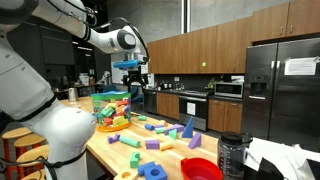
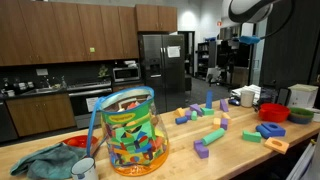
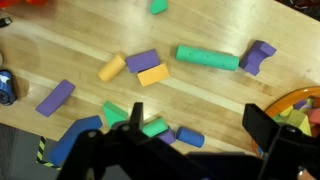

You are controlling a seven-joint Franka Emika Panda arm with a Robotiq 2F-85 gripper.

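Note:
My gripper hangs high over the table, open, with nothing between its fingers. Below it in the wrist view lie loose blocks: a long green block, a purple block, an orange block, an orange cylinder and a purple block at the left. A blue block shows low between the fingers, well beneath them. A bright bucket-like container filled with blocks stands on the table in exterior view 2; part of it shows at the right of the wrist view.
A red bowl and a dark canister stand near the table's edge. A second red bowl sits by a green bowl. A grey-green cloth and a white mug lie beyond the container.

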